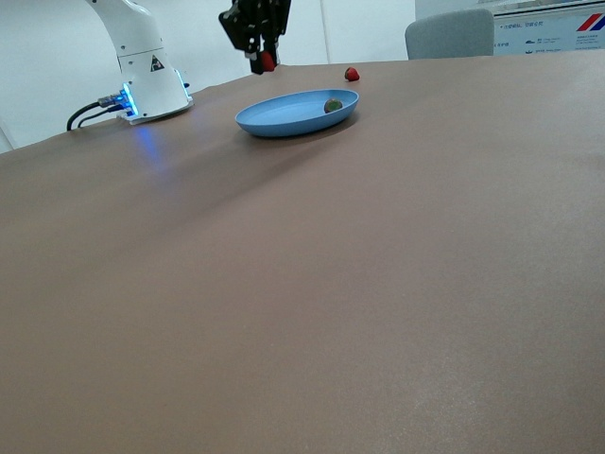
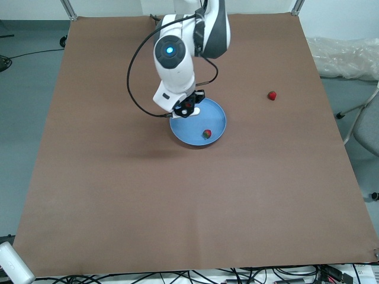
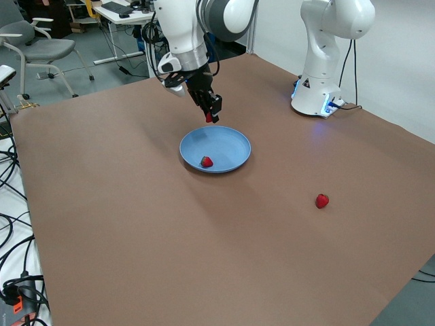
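Observation:
My gripper (image 2: 186, 106) hangs over the back of the blue plate (image 2: 186, 127), shut on a red strawberry, seen in the top view (image 1: 267, 62) and in the right view (image 3: 209, 117). Another strawberry (image 3: 206, 161) rests on the plate (image 1: 274, 118). A third strawberry (image 2: 272, 95) lies on the table to the right of the plate in the left view; it also shows in the right view (image 3: 322, 200).
The brown table (image 2: 177, 207) is mostly bare around the plate. My white robot arm (image 3: 314, 92) stands at the table's back. Cables (image 2: 249, 275) run along the front edge, outside the tabletop.

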